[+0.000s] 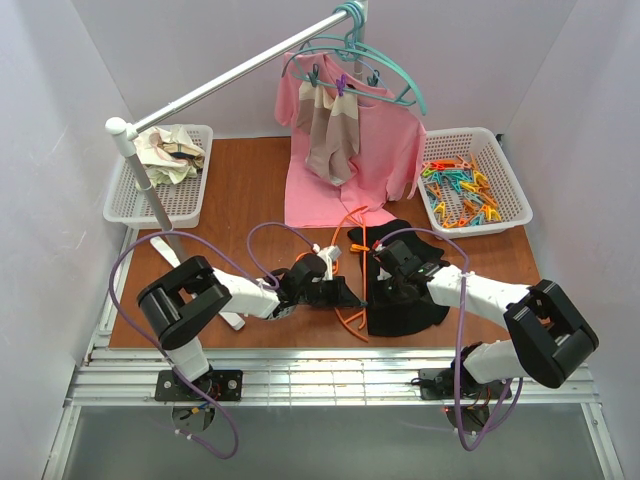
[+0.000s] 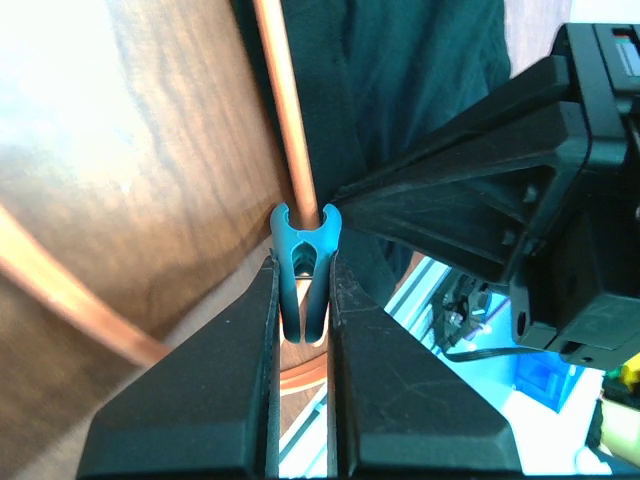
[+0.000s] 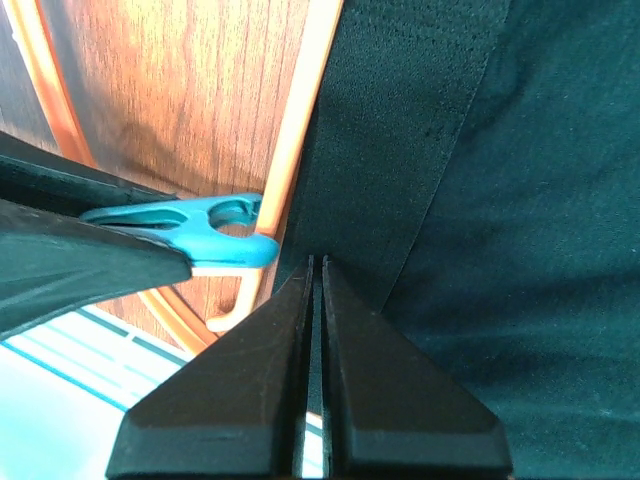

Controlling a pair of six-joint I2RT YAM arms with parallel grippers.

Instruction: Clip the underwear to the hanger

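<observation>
An orange hanger [image 1: 364, 284] lies on the wooden table, its long bar along the left edge of the black underwear [image 1: 410, 318]. A blue clip sits on that bar, also seen as the blue clip [image 3: 225, 243] in the right wrist view, and my left gripper is shut on it. My right gripper is shut with nothing visible between its fingers, low over the black fabric just right of the bar and beside the clip. An orange clip [image 1: 360, 248] is on the hanger's upper part.
A basket of clips [image 1: 498, 180] stands at the back right, a basket of cloths [image 1: 120, 205] at the back left. Hanging garments [image 1: 305, 200] on teal hangers fill the back middle, under a white rail [image 1: 240, 67].
</observation>
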